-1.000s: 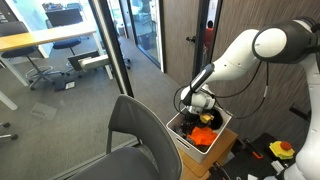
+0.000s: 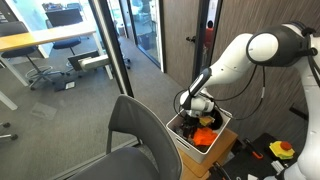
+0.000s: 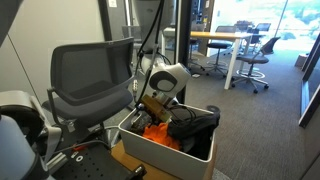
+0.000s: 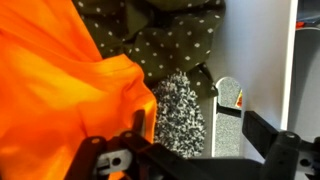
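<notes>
My gripper is open inside a light bin [image 3: 190, 164], pointing down at cloth items. In the wrist view, bright orange cloth [image 4: 75, 90] fills the left side. Dark cloth with small light dots [image 4: 170, 45] lies at the top, and a speckled grey fabric piece [image 4: 180, 115] lies below it, in the gap between my fingers. Whether the fingers touch any cloth cannot be told. From outside, the orange cloth [image 3: 158, 134] lies near the bin's front side, with black cloth [image 3: 195, 125] along its right side.
The bin's wall [image 4: 266, 60] runs close beside the right finger. A grey chair [image 2: 140, 135] stands beside the bin, and a wooden door [image 2: 240, 60] rises behind the arm. Open carpet [image 2: 70, 110] lies farther off.
My arm and gripper have shifted only slightly over the bin. The cloth items look unchanged.
</notes>
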